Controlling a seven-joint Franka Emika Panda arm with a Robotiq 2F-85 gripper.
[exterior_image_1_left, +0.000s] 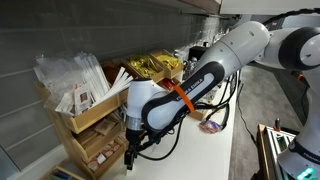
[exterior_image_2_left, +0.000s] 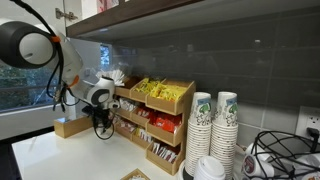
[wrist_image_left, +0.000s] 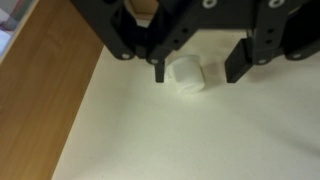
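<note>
A small white rounded object (wrist_image_left: 186, 73) lies on the pale counter in the wrist view, between the two dark fingers of my gripper. A gap shows between it and the right finger, while the left finger (wrist_image_left: 158, 66) is very near it; whether they touch I cannot tell. The fingers stand part open. In exterior view 1 my gripper (exterior_image_1_left: 130, 160) is low over the white counter, close to the wooden shelf unit, and the small object is too tiny there to make out clearly.
The wooden shelf unit (exterior_image_1_left: 75, 128), filled with packets and utensils, runs along the wall beside the gripper. Stacked paper cups (exterior_image_2_left: 198, 125) stand farther along the counter. A wire basket (exterior_image_1_left: 211, 126) lies well away from the arm, at the front right of exterior view 2. The counter's front (exterior_image_2_left: 75, 160) has a small wooden tray on it in exterior view 2.
</note>
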